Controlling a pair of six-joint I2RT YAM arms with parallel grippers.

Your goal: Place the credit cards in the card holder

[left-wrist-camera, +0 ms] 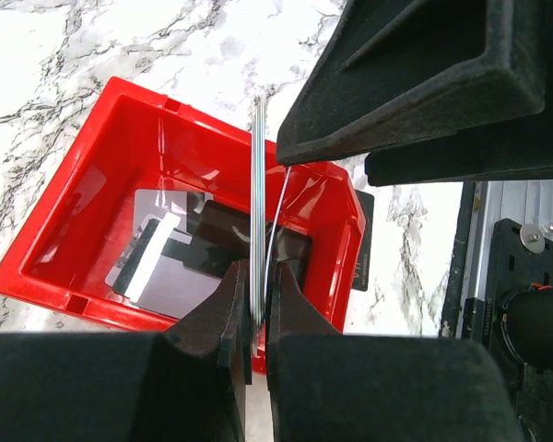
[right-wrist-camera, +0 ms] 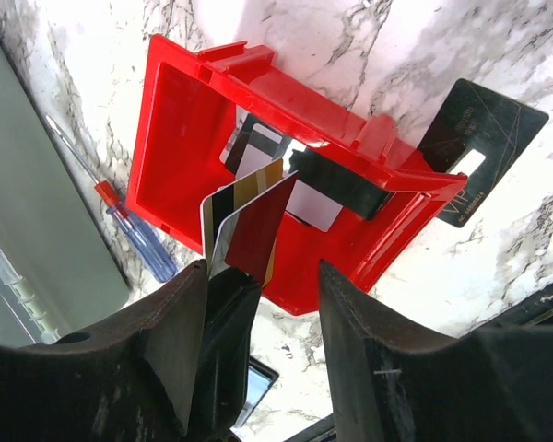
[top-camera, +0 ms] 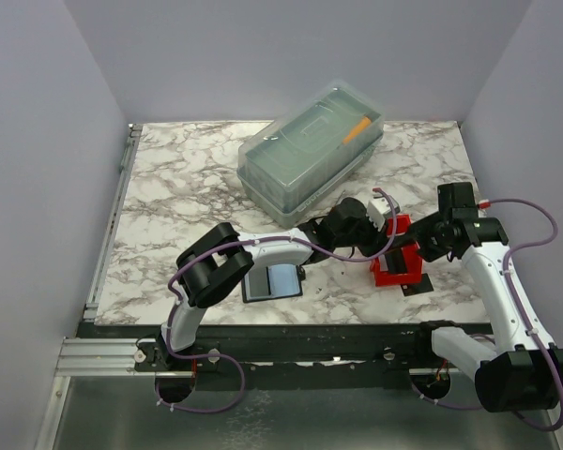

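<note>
My left gripper is shut on several cards above the red bin [left-wrist-camera: 51, 226]. In the left wrist view the cards stand edge-on: several stacked together [left-wrist-camera: 257, 207] and a single pale one a little apart. The right wrist view shows them as a gold-and-black card [right-wrist-camera: 270, 172] and a dark red card [right-wrist-camera: 263, 226], spread slightly at the top. My right gripper is open around the left fingertips and the cards' lower part; whether it touches them I cannot tell. A black case with grey and blue insides [top-camera: 272, 281], perhaps the card holder, lies on the table.
Several cards [right-wrist-camera: 318, 203] lie inside the red bin. A black card [right-wrist-camera: 479, 147] rests on the marble outside it. A screwdriver [right-wrist-camera: 143, 241] lies beside the large lidded grey box [top-camera: 310, 145]. The table's left side is clear.
</note>
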